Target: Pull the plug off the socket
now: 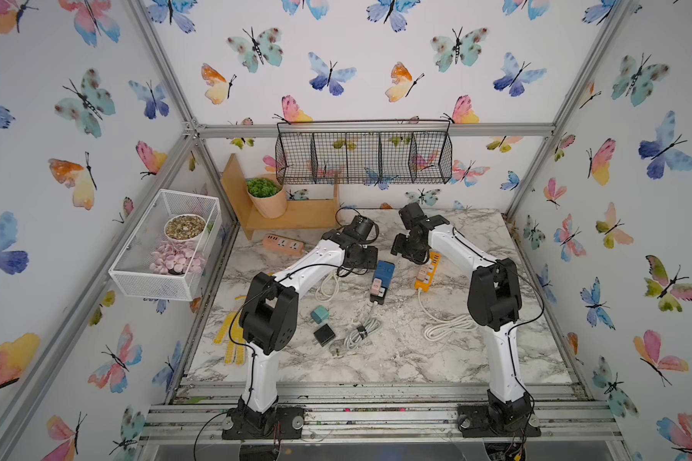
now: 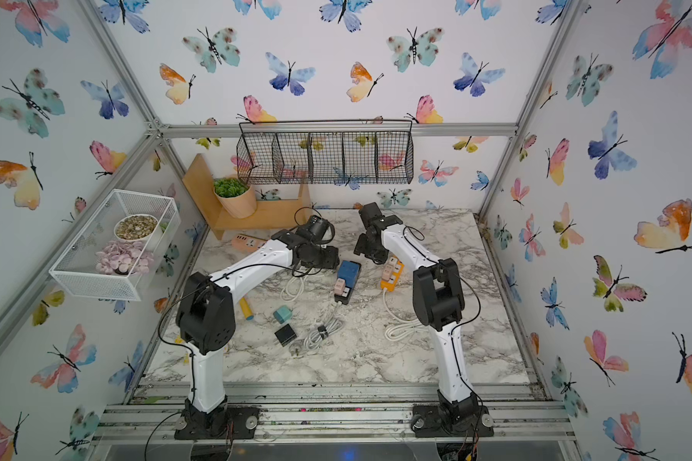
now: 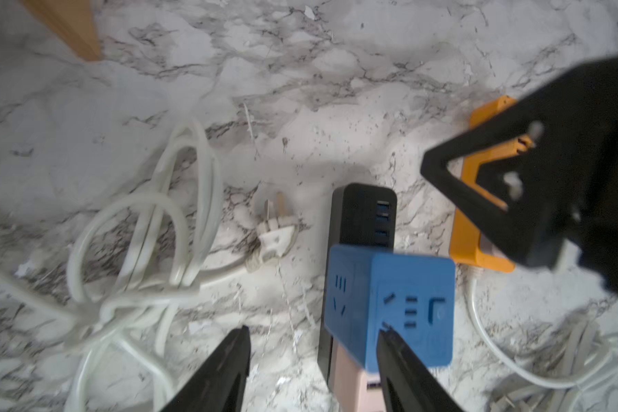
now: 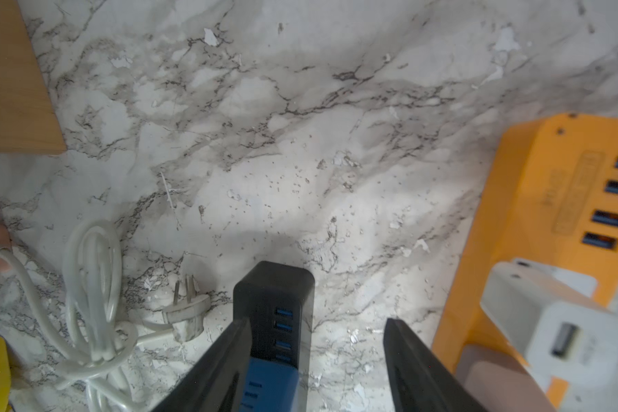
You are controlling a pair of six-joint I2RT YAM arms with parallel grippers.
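A black power strip (image 3: 362, 214) lies mid-table with a bulky blue adapter (image 3: 413, 309) seated on it and a pink plug (image 3: 357, 388) in front. My left gripper is above it, fingers apart and empty; its right finger overlaps the blue adapter in the left wrist view. To the right, the orange power strip (image 4: 549, 199) carries a white plug (image 4: 552, 322) and a pinkish plug (image 4: 498, 384). My right gripper hovers between the two strips, open, nothing between its fingers. Which plug is to be pulled off cannot be told.
Beside the black strip a loose white plug (image 3: 274, 240) lies with its coiled cable (image 3: 151, 254). A teal block (image 1: 320, 313), a black block (image 1: 324, 334) and a grey cable (image 1: 361, 332) lie nearer the front. The wooden shelf (image 1: 300, 215) stands behind; rear right table is clear.
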